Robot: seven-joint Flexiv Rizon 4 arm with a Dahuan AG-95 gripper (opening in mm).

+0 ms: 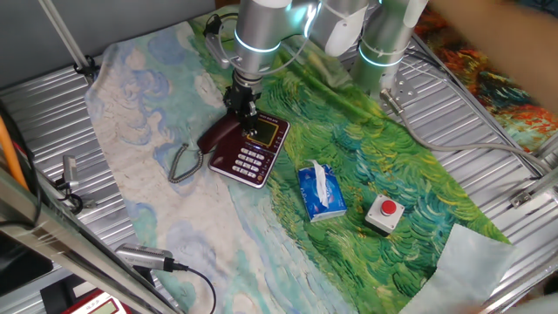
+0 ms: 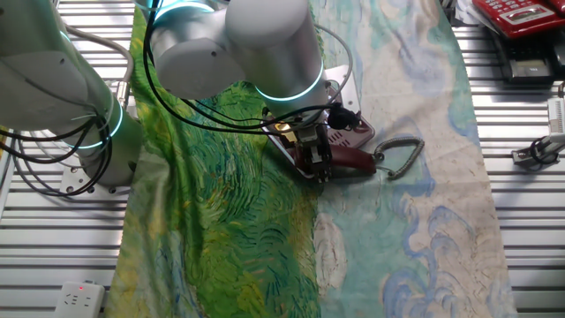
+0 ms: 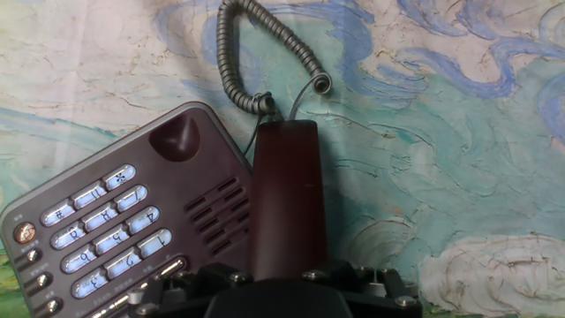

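Observation:
A dark red telephone (image 1: 242, 166) with a lit keypad lies on the painted cloth. Its handset (image 3: 289, 194) is off the cradle, slanting over the phone's edge, with one empty cradle hollow showing beside it in the wrist view. My gripper (image 1: 241, 110) points down at the handset's far end and appears shut on it, a finger at each side in the wrist view. The fingertips themselves are hidden there. A coiled grey cord (image 3: 274, 31) runs from the handset's free end and loops on the cloth.
A blue tissue pack (image 1: 322, 194) and a white box with a red button (image 1: 384, 214) stand on the green part of the cloth. A pale sheet (image 1: 462, 270) lies at the near right corner. A person's arm (image 1: 501, 52) reaches in at upper right.

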